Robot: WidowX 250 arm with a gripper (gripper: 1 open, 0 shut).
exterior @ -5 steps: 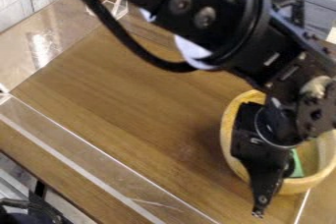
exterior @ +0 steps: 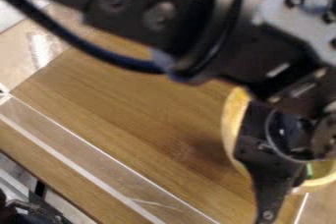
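Note:
The dark gripper (exterior: 282, 154) is at the right of the camera view, over a yellow bowl (exterior: 234, 120) that it largely covers. A small green item (exterior: 309, 169) shows beside the fingers, partly hidden. The gripper is shut, with its fingers at the bowl; what exactly lies between them is hidden.
The wooden board (exterior: 118, 100) is clear to the left and in the middle. A clear strip (exterior: 92, 159) runs along its near edge. Dark hardware (exterior: 20, 213) sits in the lower left corner, and the arm fills the top.
The arm and gripper have shifted right and appear larger in view, covering more of the bowl, which has stayed where it was.

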